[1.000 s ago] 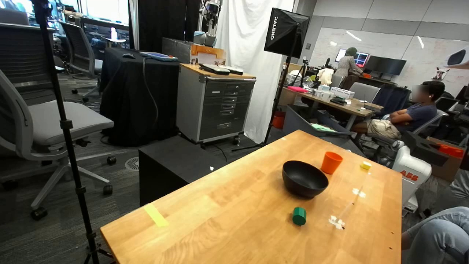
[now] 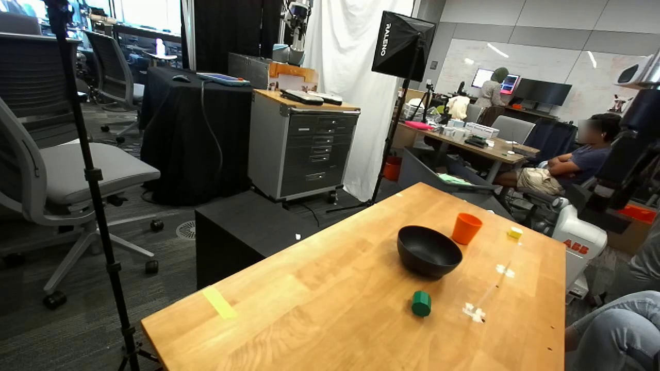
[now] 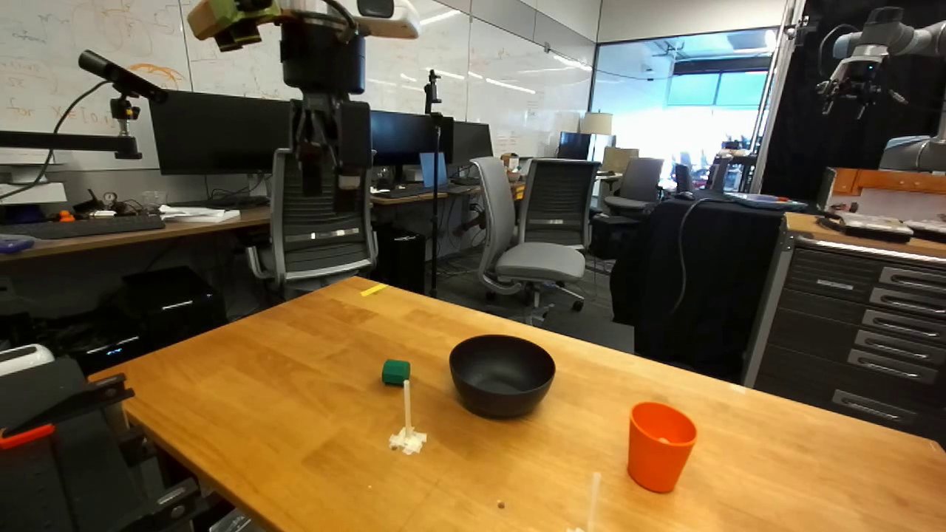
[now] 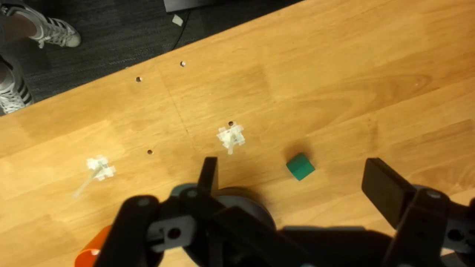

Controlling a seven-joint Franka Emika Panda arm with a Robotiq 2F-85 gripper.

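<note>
My gripper is open, high above the table, with nothing held between its fingers. In the wrist view a small green block (image 4: 300,167) shows on the wood below, framed by the spread fingers. The same green block (image 2: 421,303) lies near a black bowl (image 2: 428,251), apart from it. Beyond the bowl stands an orange cup (image 2: 466,229), upright and close to the rim. From the other side, the gripper (image 3: 329,182) hangs over the far left part of the scene, well clear of the bowl (image 3: 502,377). A small yellow block (image 2: 514,232) rests past the cup.
Two thin translucent sticks stand up from white tape patches; one stick (image 3: 407,408) is close to the green block. Yellow tape (image 2: 219,302) marks the table's left end. Much of the wooden tabletop (image 2: 322,297) is bare. A seated person is near the right edge.
The dark arm and gripper have come further into exterior view 1 at the right edge. The blocks, bowl and cup stay where they were.
</note>
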